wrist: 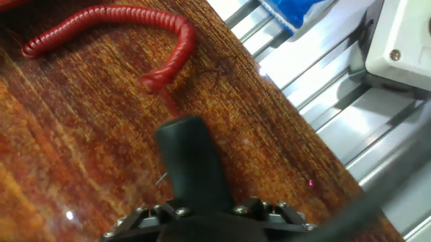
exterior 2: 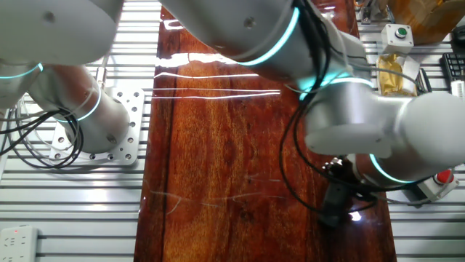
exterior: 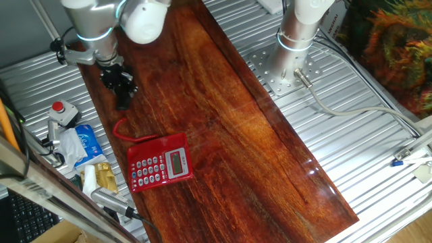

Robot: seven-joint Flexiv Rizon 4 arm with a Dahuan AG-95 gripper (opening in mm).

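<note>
A red desk telephone (exterior: pixel 159 163) with grey keys and a small display lies on the wooden table. Its coiled red cord (wrist: pixel 128 13) curves across the wood, and a thin straight end runs to the tip of a black, round-ended block (wrist: pixel 192 158). My gripper (exterior: pixel 123 101) points down near the table's left edge, just beyond the cord. The black block stands out from the middle of the gripper; whether it is the fingers themselves or something between them is unclear. In exterior view 2 the gripper is dark and partly behind cables, and the telephone does not show.
My arm's base (exterior: pixel 287 67) stands on the slatted metal surface to the right. Off the table's left edge sit a red-button box (exterior: pixel 63 113) and a blue-white packet (exterior: pixel 86 145). Bare wood (exterior: pixel 236 148) lies clear over the table's middle and right.
</note>
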